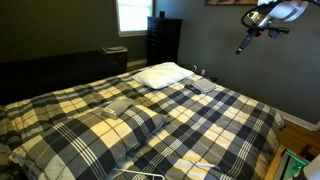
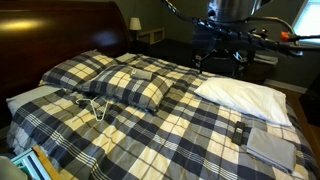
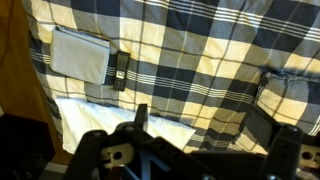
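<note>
High above the bed my gripper (image 1: 243, 45) hangs from the arm, which reaches in from the right in exterior view 1. The wrist view looks down on the bedding, with the gripper's (image 3: 200, 118) two dark fingers wide apart and nothing between them. Below lie a folded grey cloth (image 3: 80, 55) and, beside it, a black remote (image 3: 122, 70). A white pillow (image 2: 245, 98) rests near the bed's edge. On a plaid pillow (image 2: 125, 88) lies another grey folded item (image 2: 142, 74). A thin white hanger-like frame (image 2: 95, 105) is on the bedding in front of the pillows.
The plaid bedspread (image 1: 205, 125) is mostly bare in the middle. A dark headboard (image 2: 60, 35) rises behind the pillows. A dark dresser (image 1: 163, 40) stands at the back of the room. The gripper is well clear of everything on the bed.
</note>
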